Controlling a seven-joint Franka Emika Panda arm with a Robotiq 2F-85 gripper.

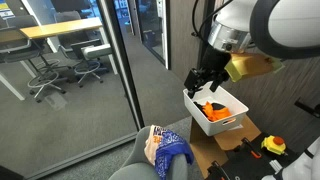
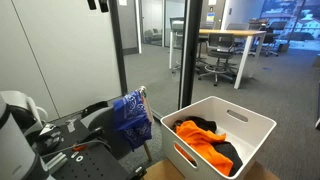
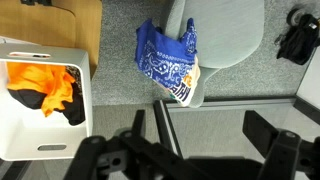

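Note:
A blue patterned cloth with a white and orange part is draped over the edge of a grey chair in the wrist view. My gripper is open, its dark fingers wide apart and nothing between them. It hangs in the air above the floor, away from the cloth. The white bin stands to the left in the wrist view, holding orange cloth and black cloth. In exterior view 2 the blue cloth hangs left of the bin.
A wooden surface lies beneath the bin. Near the robot's base is a yellow and red button. A glass partition with a dark post stands behind; office chairs are beyond it. A black item lies on the floor.

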